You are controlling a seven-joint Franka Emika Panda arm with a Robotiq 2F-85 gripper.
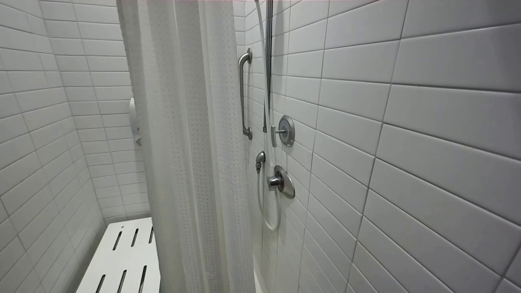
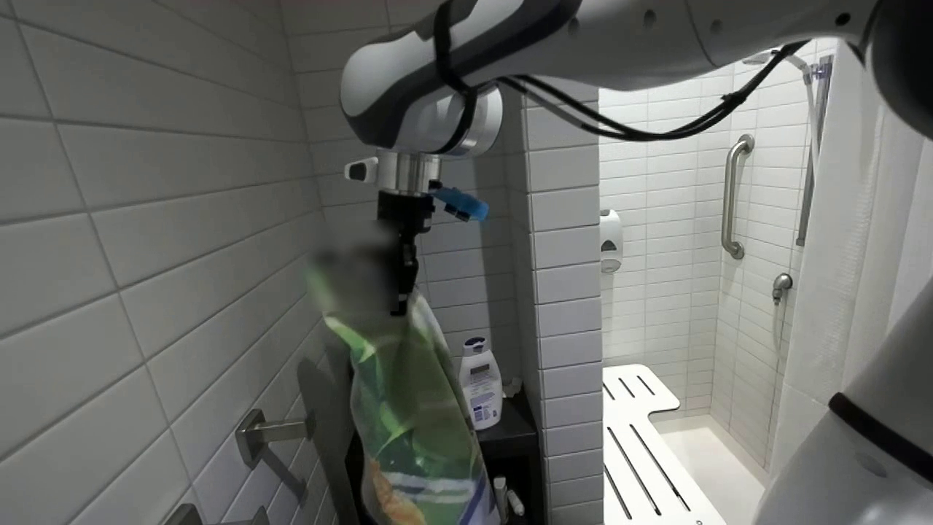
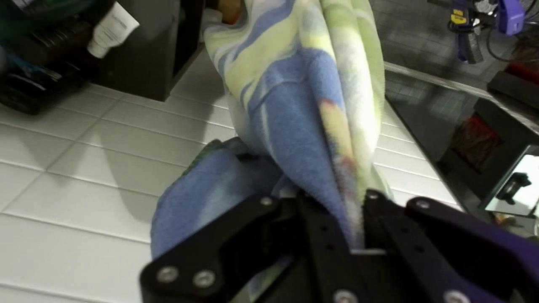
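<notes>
A soft towel patterned in green, blue, yellow and white (image 2: 411, 402) hangs down from my gripper (image 2: 402, 306) in exterior view 2. In the wrist view the gripper is shut on a bunched part of the towel (image 3: 293, 116), and a loose blue fold bulges out to the left of the fingers. The towel's lower end runs out of exterior view 2 at the bottom. Beside it, on the tiled wall at the left, a metal bar (image 2: 284, 429) sticks out; the towel hangs to the right of this bar, apart from it. Exterior view 1 does not show the gripper.
A white bottle (image 2: 481, 385) stands on a dark shelf (image 2: 512, 429) just behind the towel. To its right rises a tiled pillar (image 2: 564, 332). Beyond are a slotted white shower bench (image 2: 643, 420) and a pale curtain (image 1: 190, 146). A white tube (image 3: 113, 30) lies near the shelf.
</notes>
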